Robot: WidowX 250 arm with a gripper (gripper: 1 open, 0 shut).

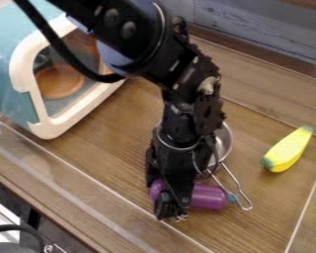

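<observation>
My gripper (170, 200) is low over the wooden counter, shut on a purple toy eggplant (208, 197) that lies on its side, its tip pointing right. The arm and gripper hide the eggplant's left part. A metal pan (221, 143) with a wire handle sits behind the gripper, largely hidden by it; its handle reaches down to the right beside the purple eggplant.
A light-blue toy oven (48, 119) with an open front stands at the back left. A yellow banana (288, 149) lies on the right. The bare counter (88, 158) is clear to the left. A wall runs along the back.
</observation>
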